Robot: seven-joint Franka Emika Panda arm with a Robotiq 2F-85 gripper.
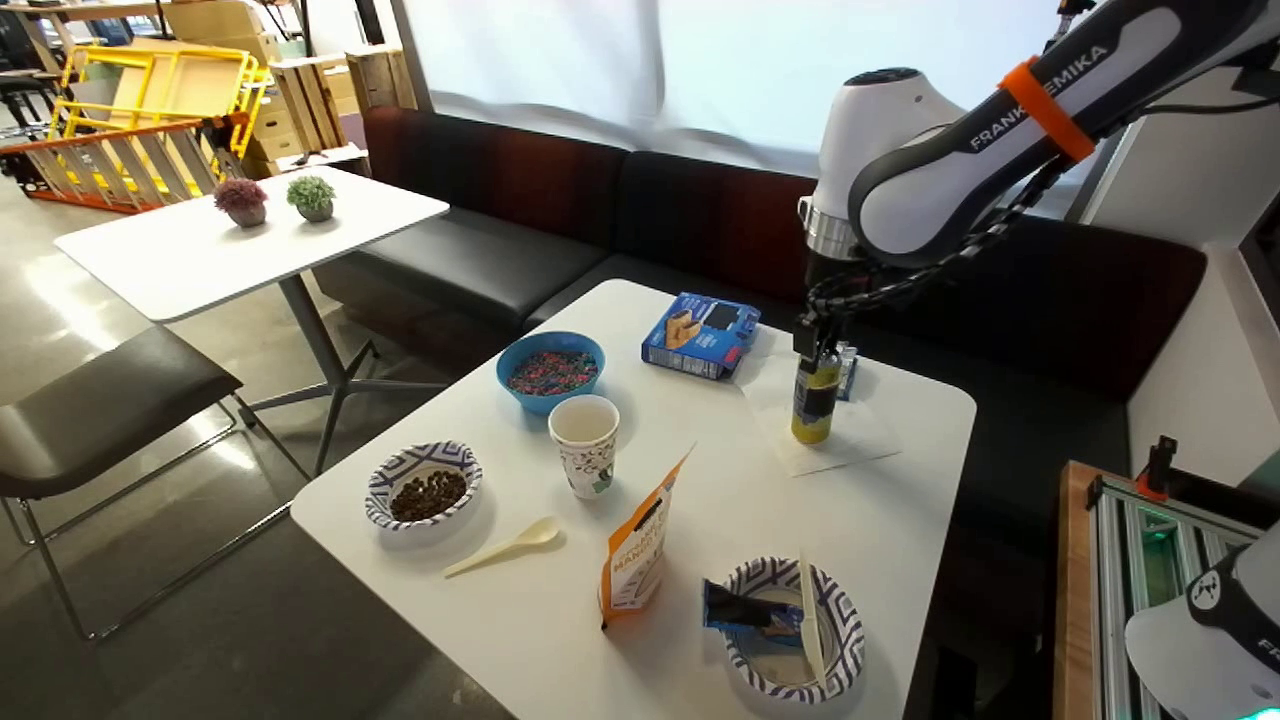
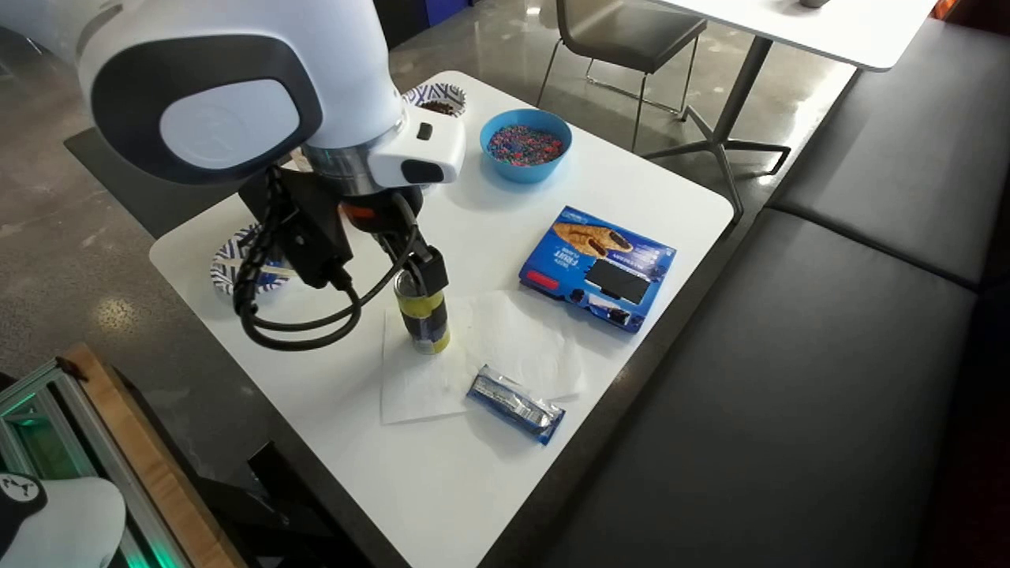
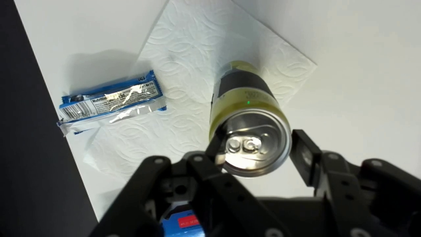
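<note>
A yellow-green can with a dark band [image 1: 815, 402] stands upright on a white paper napkin [image 1: 854, 446]. My gripper comes down from above, with its two fingers on opposite sides of the can's silver top [image 3: 254, 142]. In the wrist view the right fingertip [image 3: 306, 156] lies right by the rim and the left one overlaps the rim's edge. Whether both pads press on the can cannot be made out. A blue wrapped bar [image 2: 516, 404] lies at the napkin's edge, apart from the can.
A blue snack box [image 2: 598, 270] lies beyond the napkin. Elsewhere on the table are a blue bowl [image 1: 524, 384], a paper cup [image 1: 585, 456], a patterned bowl [image 1: 381, 490], a spoon [image 1: 504, 546], an orange-white pouch [image 1: 636, 558] and another patterned bowl [image 1: 846, 624]. The table's near-right side has a patterned bowl on it.
</note>
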